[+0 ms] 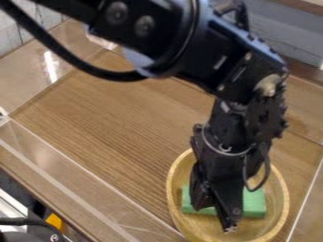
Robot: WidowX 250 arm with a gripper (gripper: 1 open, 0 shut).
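Note:
A round tan bowl [277,223] sits at the lower right of the camera view, holding a green rectangular block [254,202]. My black gripper [222,216] points down into the bowl, its tips over the block and partly hiding it. It looks shut, and I cannot see anything held between its fingers.
The wooden surface [101,132] is clear to the left and behind the bowl. A clear plastic edge runs along the lower left, with cables and small dark and yellow items beyond it. A light wall stands at the back.

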